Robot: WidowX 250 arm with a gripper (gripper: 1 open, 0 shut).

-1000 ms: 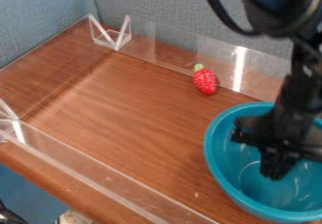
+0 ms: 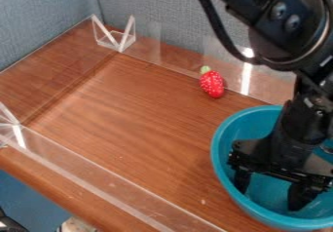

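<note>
A black gripper (image 2: 271, 183) hangs from the arm at the right, lowered inside a blue bowl (image 2: 233, 128) on the right side of the wooden table. Its dark fingers stand apart over the bowl's floor; whether anything lies between them is hard to see. A red strawberry (image 2: 212, 85) with a green top sits toward the back of the table, behind the bowl and outside it.
The wooden table (image 2: 124, 114) is mostly clear at the centre and left. Clear plastic guards (image 2: 113, 38) stand along its edges and corners, with grey padded walls behind. A blue area lies below the front left edge.
The arm has come down into the bowl over the last second. Since about a second ago, the gripper has shifted a little left and its fingers look farther apart.
</note>
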